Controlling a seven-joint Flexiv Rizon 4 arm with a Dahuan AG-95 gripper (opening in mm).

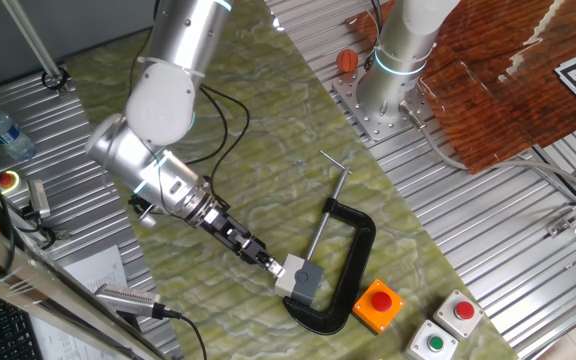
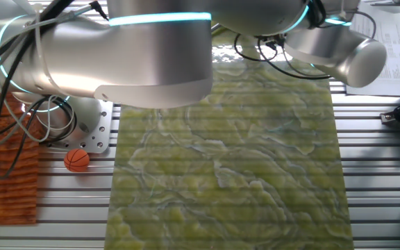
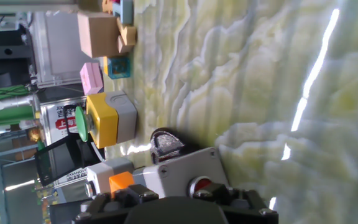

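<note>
In exterior view 1 my gripper point(image 1: 277, 268) reaches down from the upper left, its tip against or very near a light and dark grey box point(image 1: 310, 284). Part of a black C-clamp point(image 1: 364, 262) lies around the box's far side, with its screw pointing up the view. In the wrist view, black finger parts point(image 3: 134, 194) show at the bottom edge, and a grey box point(image 3: 182, 172) with a red button point(image 3: 199, 183) stands just ahead of them. The fingertips and whatever may be between them are hidden, so how far apart the gripper's fingers stand is unclear.
An orange box point(image 1: 375, 318) with a red button stands right of the clamp. Beyond it are two pale button boxes, one red-topped point(image 1: 460, 318), one green-topped point(image 1: 430, 344). My own arm's base point(image 1: 378, 100) stands at the top. The green mat's upper middle is clear.
</note>
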